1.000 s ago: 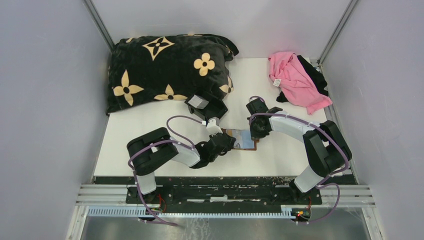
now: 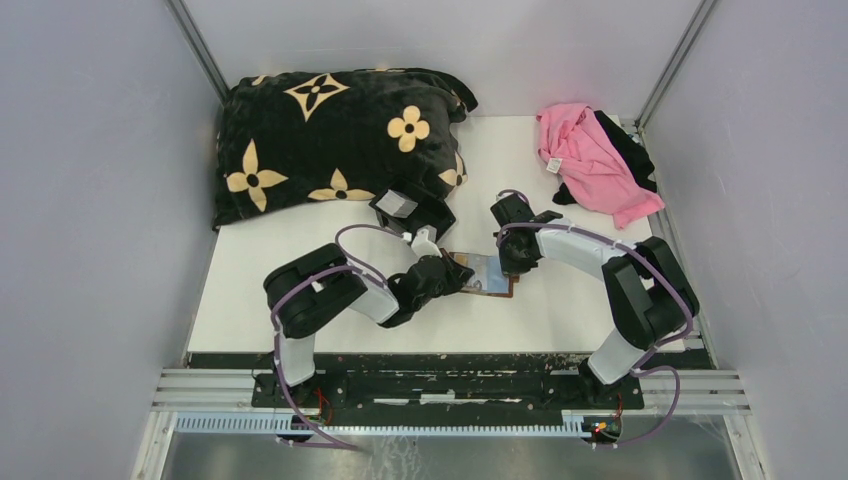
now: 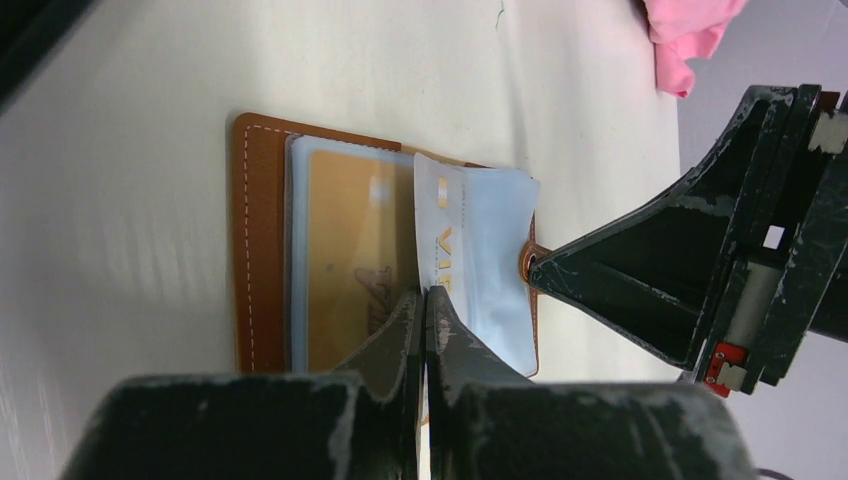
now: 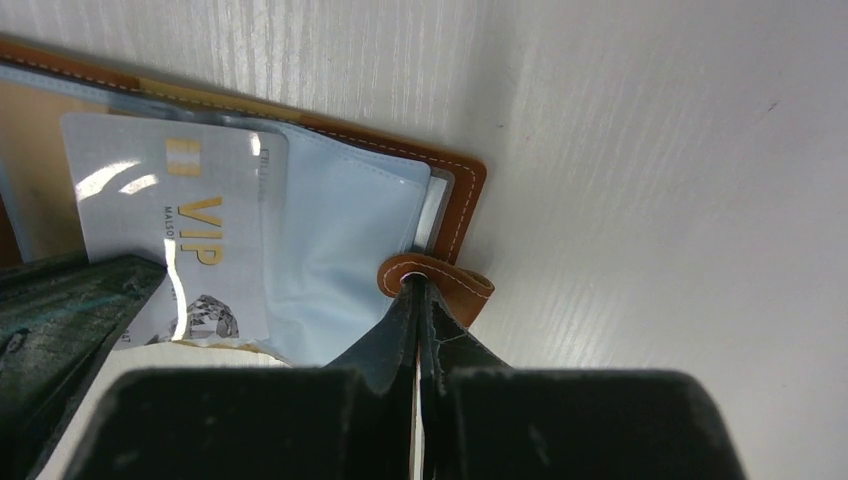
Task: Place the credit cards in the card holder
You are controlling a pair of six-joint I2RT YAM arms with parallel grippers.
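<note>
The brown leather card holder (image 3: 265,230) lies open on the table, with clear sleeves; a gold card (image 3: 345,240) shows in its left part. My left gripper is shut on the edge of a silver VIP card (image 4: 130,205), which is tilted over the holder. The card's far edge meets the pale-blue sleeve (image 4: 345,210) and seems to show through its film. At the holder's right side, my right gripper is shut on the curled brown tab (image 4: 450,285). The fingers hide part of this tab.
A black open box (image 2: 432,213) with a light card-like piece (image 2: 397,204) stands behind my left gripper. A dark patterned cushion (image 2: 330,150) fills the back left, and pink cloth (image 2: 592,165) lies back right. The table front is clear.
My left gripper has moved slightly to the right and away from the front edge, closer to my right gripper. The right arm stays nearly still.
</note>
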